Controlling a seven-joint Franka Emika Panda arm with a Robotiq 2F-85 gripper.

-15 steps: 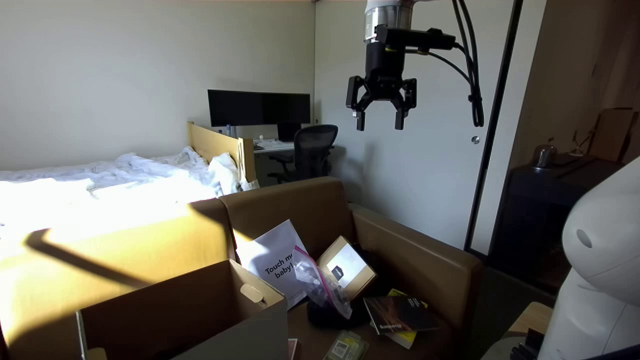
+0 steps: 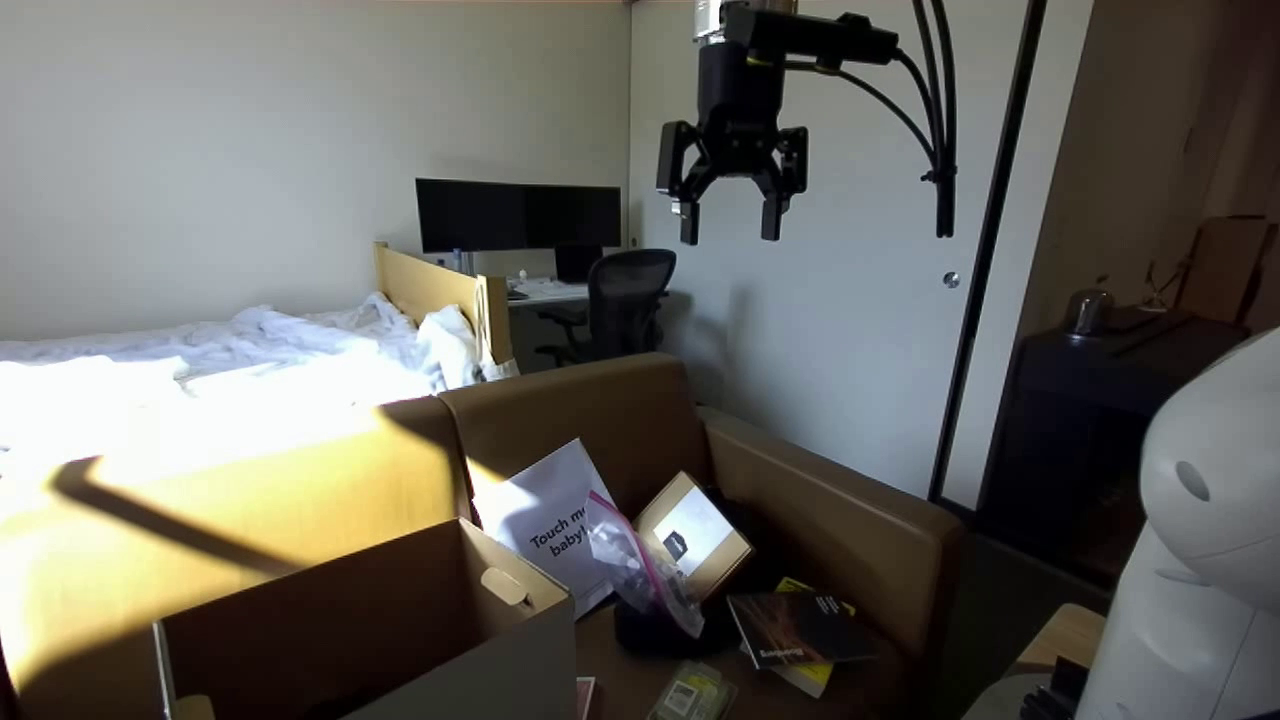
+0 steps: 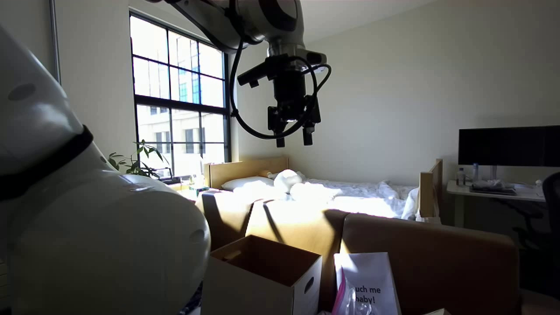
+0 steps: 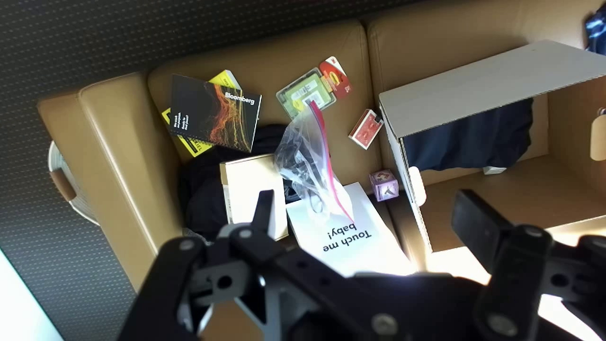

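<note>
My gripper [image 2: 731, 228] hangs high above the sofa, open, with nothing between its fingers. In the wrist view the two fingertips stand wide apart over the sofa seat. Below lie a clear zip bag [image 4: 304, 162] with a pink seal, a white "Touch me baby!" sheet [image 4: 363, 227], a pale box [image 4: 255, 190], and a dark Bloomberg booklet [image 4: 213, 113] on a yellow one. Nearer the seat's front are a clear package with a green label [image 4: 307, 91] and a red card box [image 4: 366, 129], and at the back, by the backrest, a small purple cube [image 4: 384, 185].
A large open carton [image 3: 307, 286] stands on the sofa, dark cloth [image 4: 471, 139] inside it. The sofa's armrest [image 2: 828, 480] bounds the seat on one side. Behind the sofa is a bed [image 3: 357, 197]. Around the raised gripper the air is clear.
In exterior view 1 my gripper has moved left and slightly up, still open. The objects on the sofa and the carton have not moved.
</note>
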